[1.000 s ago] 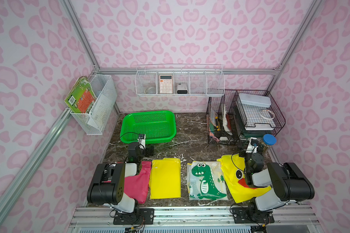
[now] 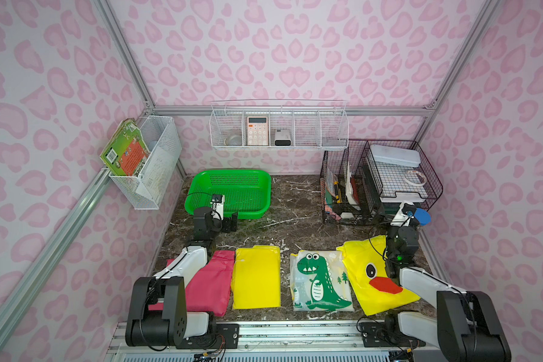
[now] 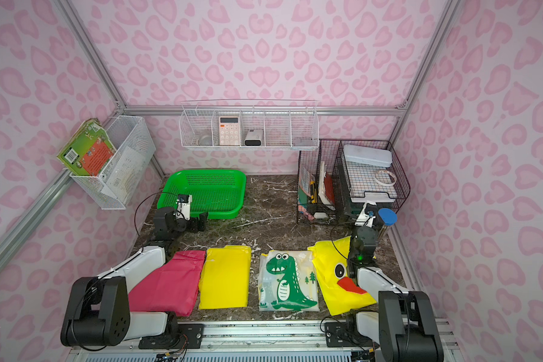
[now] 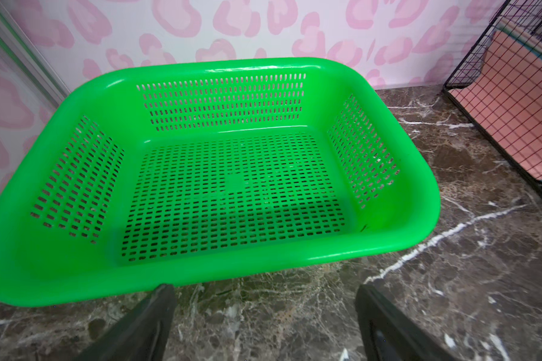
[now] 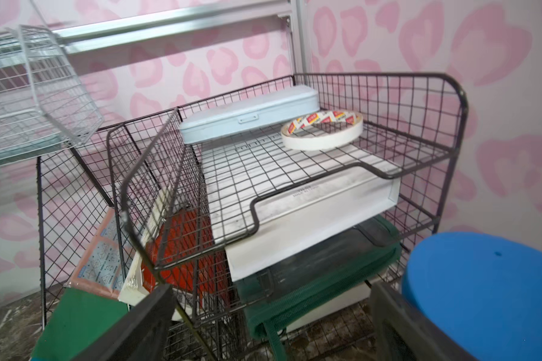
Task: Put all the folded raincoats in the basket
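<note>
Four folded raincoats lie in a front row: red (image 2: 208, 283), plain yellow (image 2: 256, 277), white with a green dinosaur (image 2: 307, 286), and yellow with a duck face (image 2: 365, 295). The green basket (image 4: 235, 264) stands empty at the back left. My left gripper is open just in front of the basket, above the counter, nothing between its fingers. Above the duck raincoat, by a blue-lidded container (image 5: 481, 294), my right gripper is open and empty, facing the black wire rack.
A black wire rack (image 2: 398, 193) with papers and boxes fills the back right. White wire shelves (image 2: 307, 144) hang on the back and left walls. Bare counter (image 2: 289, 229) lies between basket and rack.
Both arms have extended, their grippers moving up and slightly toward the back; the left one now covers more of the basket's near side in the top view. The raincoats look unchanged.
</note>
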